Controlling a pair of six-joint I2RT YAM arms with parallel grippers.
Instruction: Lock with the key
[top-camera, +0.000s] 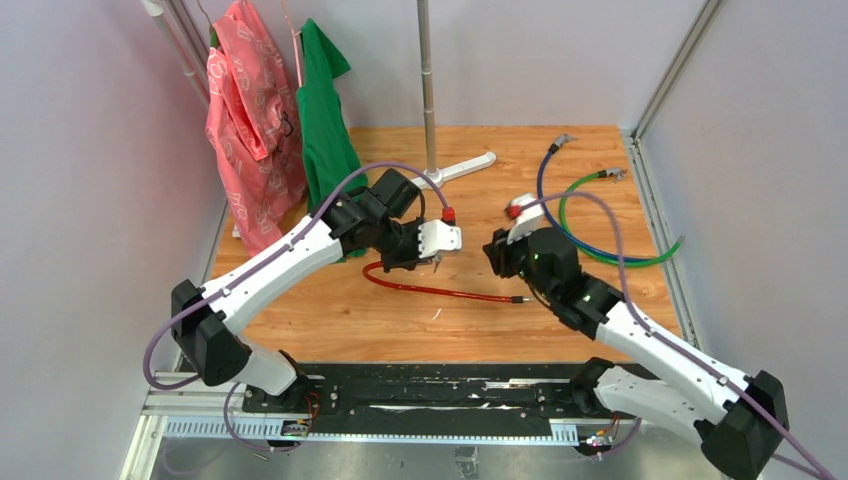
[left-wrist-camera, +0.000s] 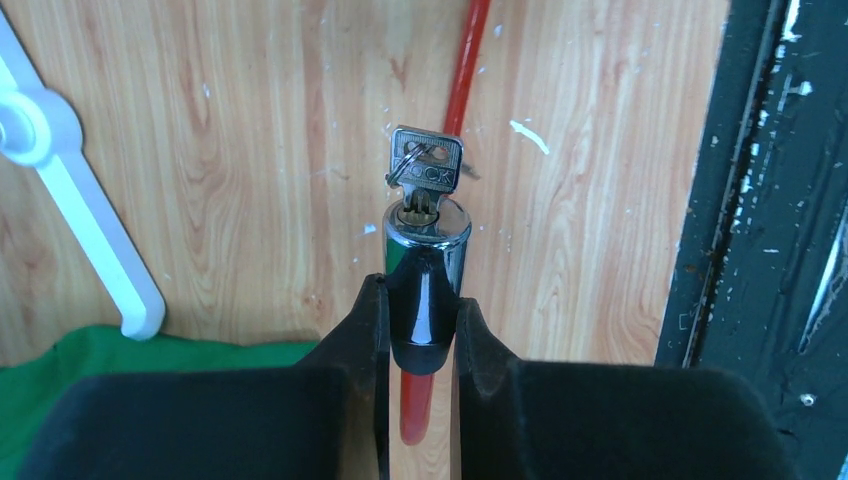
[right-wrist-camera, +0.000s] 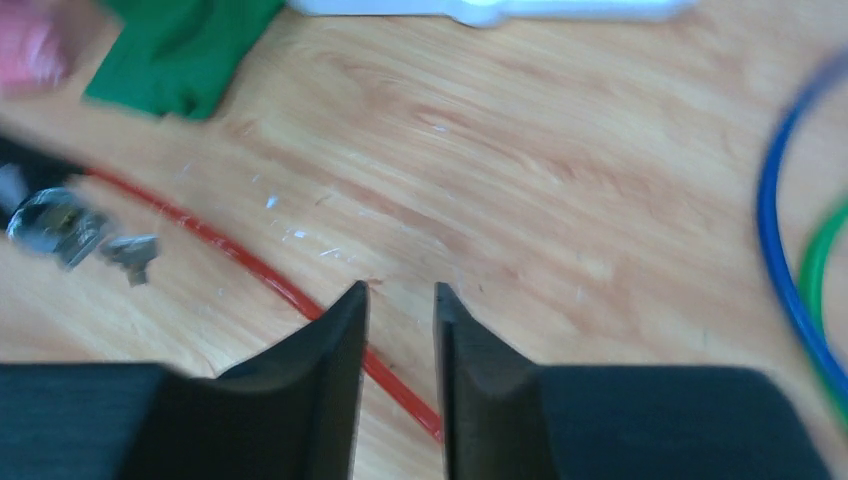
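Note:
The red cable lock's metal cylinder (left-wrist-camera: 422, 240) is pinched by my left gripper, which is shut on it. A silver key (left-wrist-camera: 428, 165) with a small ring stands in the keyhole at its top. The red cable (top-camera: 440, 292) runs rightward over the table and ends in a loose metal tip (top-camera: 519, 299). To the right of the lock, my right gripper is partly open; its fingers are apart and only the table and cable show beyond them. In the right wrist view the lock cylinder (right-wrist-camera: 55, 225) and key (right-wrist-camera: 132, 254) are blurred at the left.
A blue cable (top-camera: 590, 248) and a green cable (top-camera: 640, 262) lie at the right. Behind are a white stand foot (top-camera: 466, 167), a green cloth (top-camera: 328, 115) and a pink cloth (top-camera: 257, 130). The front middle of the wooden table is bare.

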